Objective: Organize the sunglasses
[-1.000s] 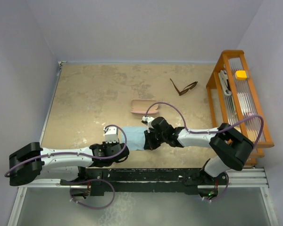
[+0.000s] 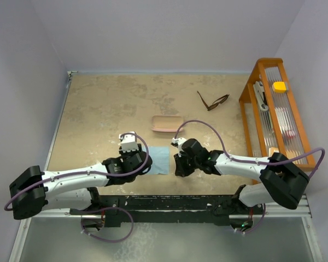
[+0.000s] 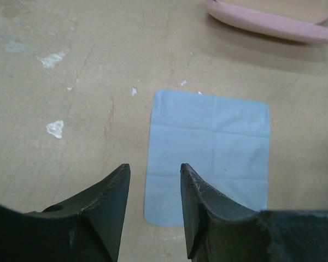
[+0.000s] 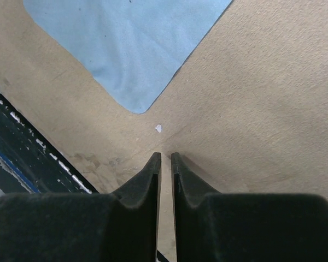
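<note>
Brown sunglasses (image 2: 213,105) lie at the upper right of the table in the top view. A light blue cloth (image 3: 208,147) lies flat near the front, below a pink case (image 2: 167,127). My left gripper hangs open over the cloth's left side with nothing between its fingers. My right gripper is over bare table just beside the cloth's right edge, its fingertips close together, with only a narrow gap and nothing seen between them.
A wooden rack (image 2: 246,125) with a yellow item (image 2: 280,87) and other things stands at the right. The table's left and back are otherwise clear. A dark edge runs along the front.
My right gripper has moved right, off the cloth onto bare table. My left arm has shifted up toward the back of the table.
</note>
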